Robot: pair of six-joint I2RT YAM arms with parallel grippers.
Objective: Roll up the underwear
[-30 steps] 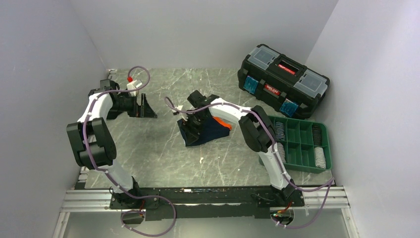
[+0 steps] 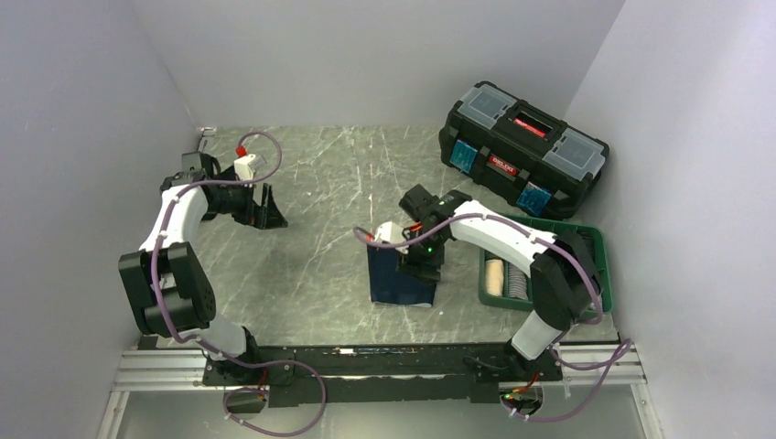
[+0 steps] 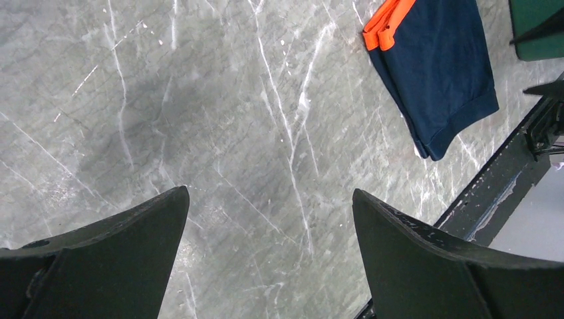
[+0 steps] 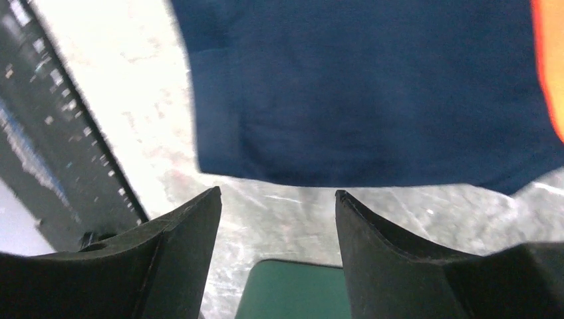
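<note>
The underwear (image 2: 394, 288) is a folded dark navy piece lying flat on the marbled table, with an orange band (image 3: 386, 25) at its far end in the left wrist view. Over its right side hangs my right gripper (image 2: 423, 272). In the right wrist view the fingertips (image 4: 211, 199) stand apart beside the cloth's edge, nothing between them, so that gripper is open. My left gripper (image 2: 271, 218) is far off to the left, open above bare table; its fingers (image 3: 156, 219) are wide apart. Part of the underwear is hidden under the right arm in the top view.
A green divided tray (image 2: 491, 299) with rolled items stands at the right, partly under the right arm. Behind it a black toolbox (image 2: 523, 146) sits against the wall. The table (image 2: 316, 174) is bare at left and at the back centre.
The underwear has turned and shifted right and toward the front edge, its orange end now facing the back. My right gripper moved right and forward with it, now apart from the cloth. The left arm barely moved.
</note>
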